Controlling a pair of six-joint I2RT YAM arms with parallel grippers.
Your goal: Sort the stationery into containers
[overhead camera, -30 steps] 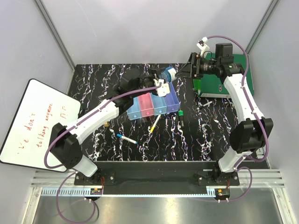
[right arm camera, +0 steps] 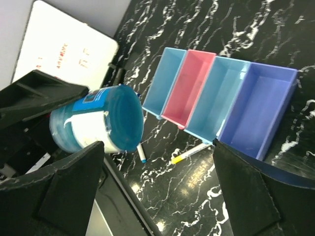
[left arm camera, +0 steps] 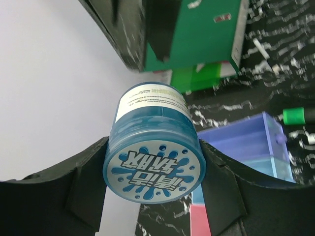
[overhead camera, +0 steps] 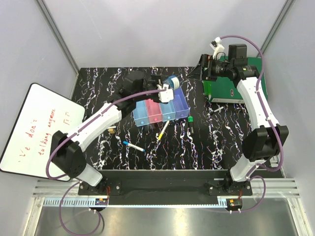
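Note:
My left gripper (overhead camera: 165,86) is raised above the containers, shut on a blue cylindrical jar (left arm camera: 153,169) with a white label. My right gripper (overhead camera: 199,69) stands open to the right of the jar (overhead camera: 172,82), apart from it, with nothing between its fingers. Below are blue, pink, light-blue and purple-blue containers (right arm camera: 256,110) in a row. On the marble-patterned surface lie a blue-capped marker (overhead camera: 134,146), a yellow marker (overhead camera: 163,129) and a green-and-black marker (overhead camera: 191,126).
A green case (overhead camera: 236,91) sits at the back right, with a small pale item (overhead camera: 216,110) near it. A whiteboard (overhead camera: 34,128) with red writing lies at the left. The front of the table has open space around the markers.
My left gripper has moved slightly left with the jar. My right gripper has shifted slightly, with its arm raised a little toward the back.

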